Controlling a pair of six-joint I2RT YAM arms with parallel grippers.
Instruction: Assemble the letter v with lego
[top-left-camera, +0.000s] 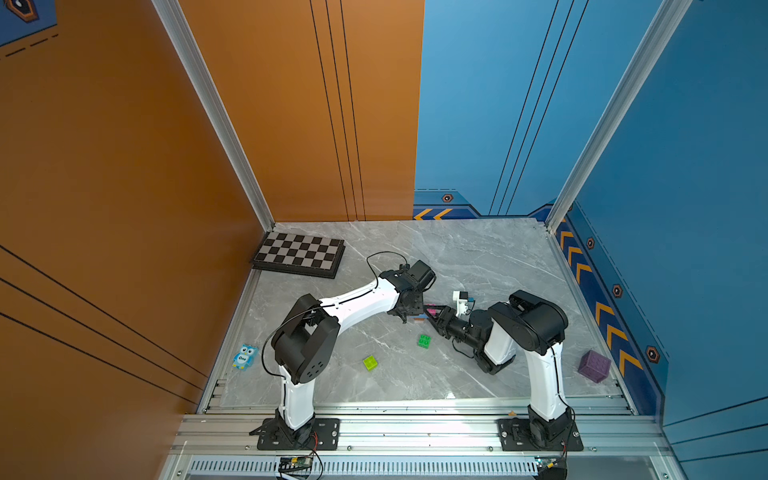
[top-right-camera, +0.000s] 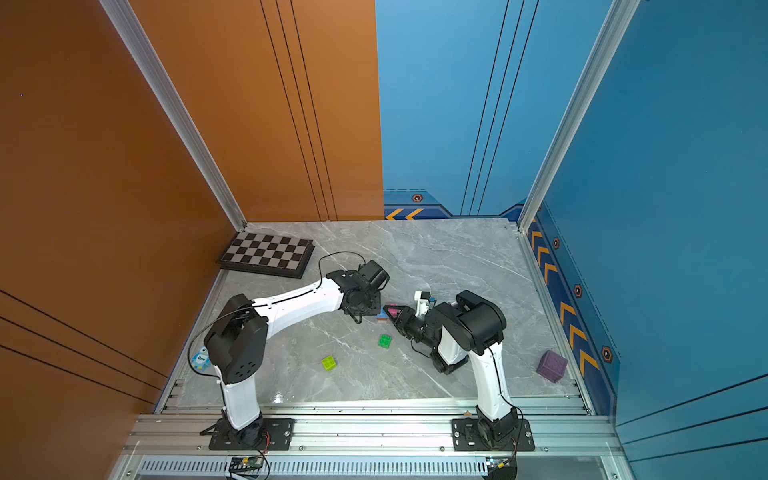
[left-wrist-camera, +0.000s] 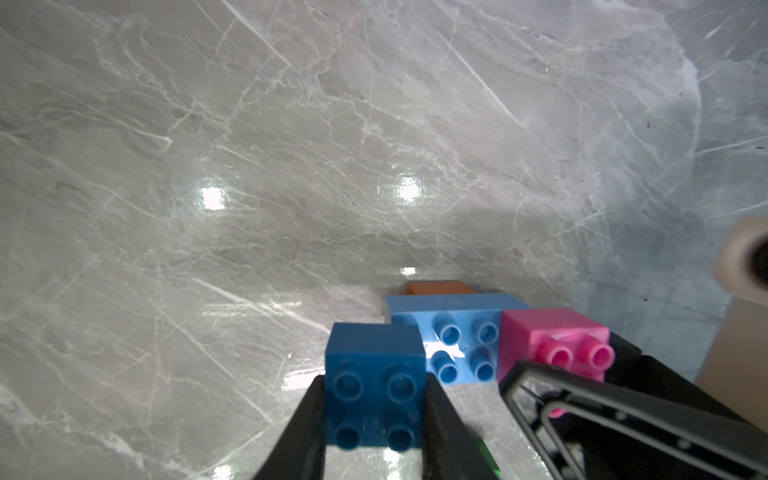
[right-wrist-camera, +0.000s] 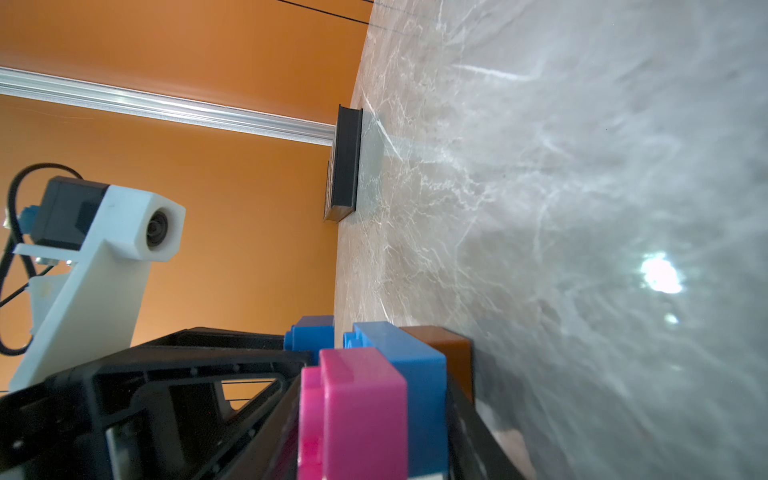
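In the left wrist view a dark blue brick (left-wrist-camera: 374, 360) has its studs toward the camera, and my left gripper is shut on it. Just right of it lies a long light blue brick (left-wrist-camera: 468, 302), partly covered by the dark blue one. The light blue brick carries a pink brick (left-wrist-camera: 552, 324) at its right end; an orange-brown brick (left-wrist-camera: 438, 287) shows at its far side. My right gripper is shut on the pink brick (right-wrist-camera: 364, 400) and the joined light blue brick. Whether the dark blue brick touches the light blue one cannot be told.
A green brick (top-left-camera: 423, 341) and a lime brick (top-left-camera: 370, 363) lie loose in front of the grippers. A chessboard (top-left-camera: 299, 253) is at the back left, an owl figure (top-left-camera: 245, 356) at the left, a purple cube (top-left-camera: 593, 366) at the right. The back right table is clear.
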